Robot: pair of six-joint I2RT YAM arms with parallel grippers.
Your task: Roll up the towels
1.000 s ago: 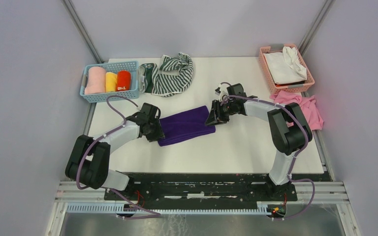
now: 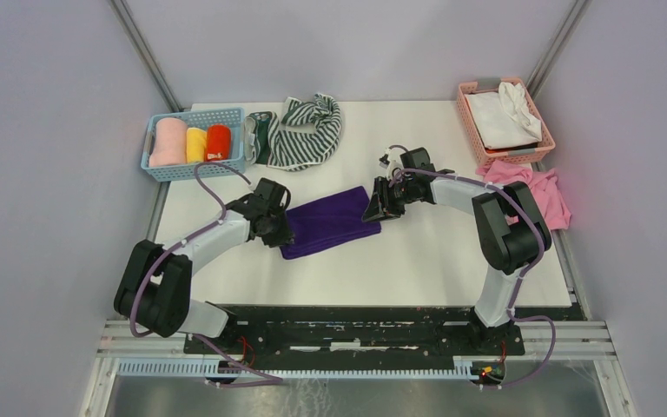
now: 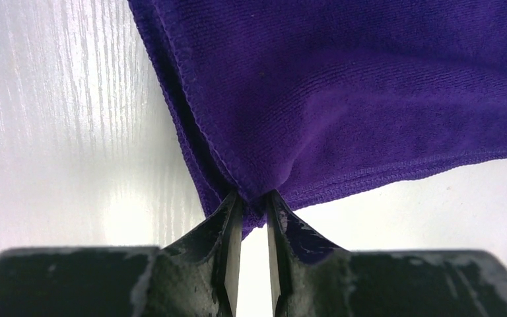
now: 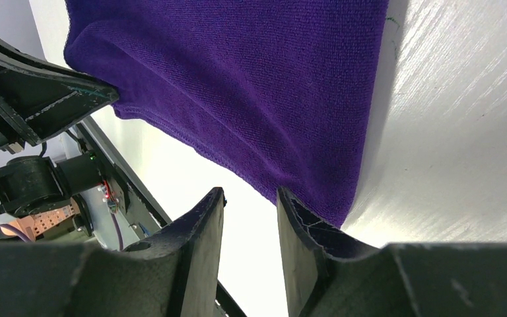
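Note:
A purple towel [image 2: 326,221] lies folded and slightly rumpled on the white table, seen in all three views. My left gripper is at the towel's left end, its fingertips close together on the folded corner, with some fabric between or just under them; whether it grips is unclear. Above the towel's right end, my right gripper is part open, with nothing visible between its fingers; it is also at the towel in the top view.
A blue basket [image 2: 161,172] with rolled towels is at back left, a striped towel [image 2: 304,148] beside it. A pink basket [image 2: 469,113] with white cloths is at back right, pink cloth [image 2: 543,195] below it. The front middle of the table [image 2: 347,278] is clear.
My left gripper has shifted slightly to the right at the towel's left end. The right arm shows no visible change.

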